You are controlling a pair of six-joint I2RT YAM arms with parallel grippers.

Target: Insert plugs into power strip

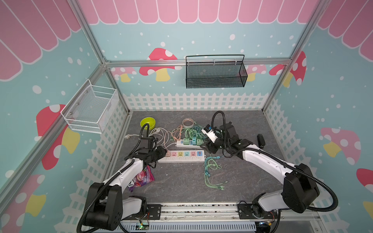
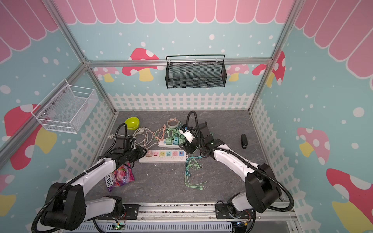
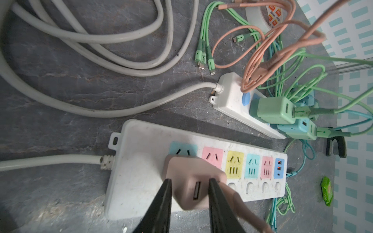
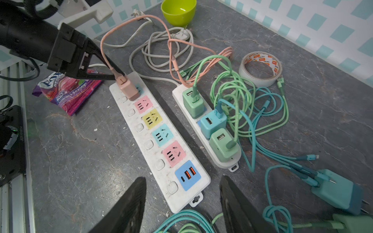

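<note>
The long white power strip (image 4: 141, 128) has coloured socket panels. A pink plug (image 4: 128, 87) with a pink cable sits on its left-end socket, with my left gripper around it; the blurred fingers appear either side of the plug, and whether they grip it is unclear. My right gripper stands open and empty above the right end of the strip. A smaller strip (image 4: 182, 89) behind holds green and cyan plugs. A cyan plug (image 4: 334, 190) and a green plug (image 4: 351, 223) lie to the right.
Tangled cables, a tape roll (image 4: 260, 79) and a yellow-green bowl (image 4: 178, 13) stand at the back. A candy bag (image 2: 118, 176) lies at the front left, a black object (image 2: 244, 140) at the right. Front middle floor has a bundle of green and cyan cables on it.
</note>
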